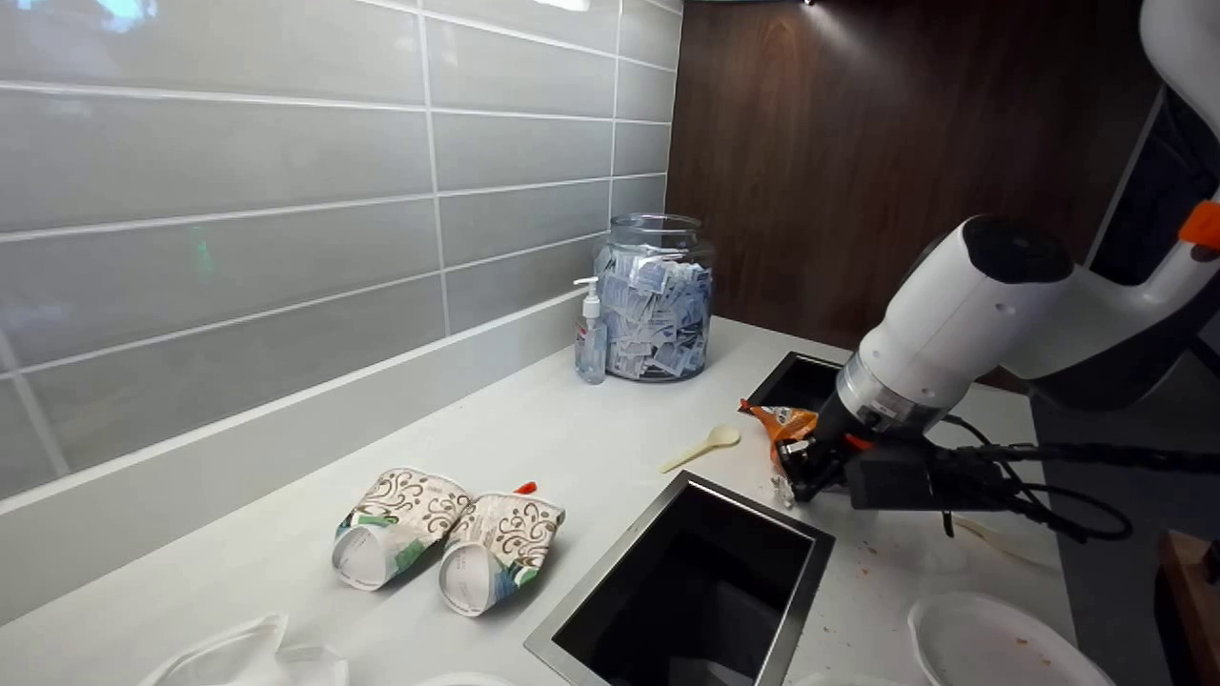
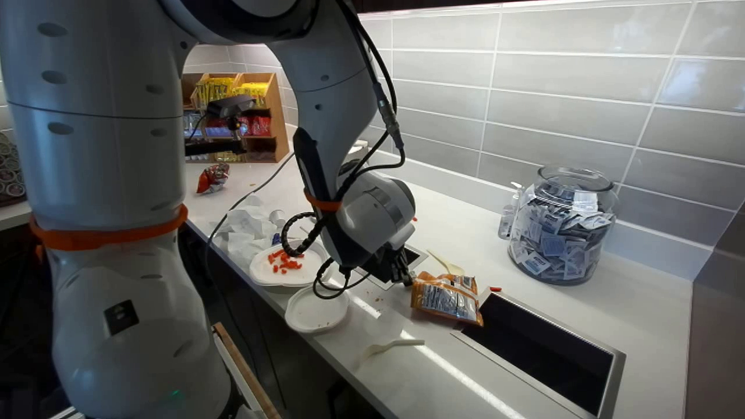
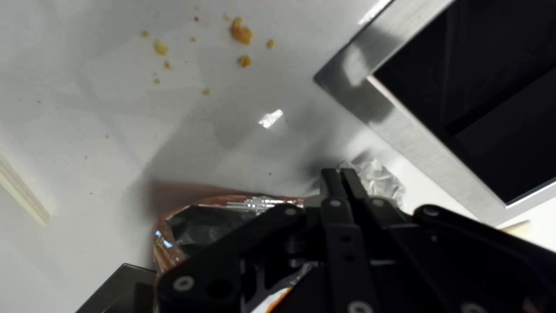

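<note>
A crumpled piece of clear, shiny wrapper (image 3: pixel 384 182) sits at my fingertips, partly hidden by them. My gripper is shut on it, low over the counter, with the fingers nearly together. In exterior view 1 a bit of the wrapper (image 1: pixel 782 492) shows beside the gripper (image 1: pixel 797 478). An open orange snack bag (image 2: pixel 447 299) with a silvery inside lies right by the gripper (image 2: pixel 408 280); its rim (image 3: pixel 180 208) runs under the fingers in the wrist view. Whether the bag touches the fingers I cannot tell.
Framed dark bin openings (image 1: pixel 686 583) (image 2: pixel 538 349) lie on both sides. A spoon (image 1: pixel 701 448), two paper cups (image 1: pixel 400 520), a glass jar (image 1: pixel 658 303) and a pump bottle (image 1: pixel 590 337) stand around. Crumbs (image 3: pixel 240 31) dot the counter; plates (image 2: pixel 318 308) lie near the edge.
</note>
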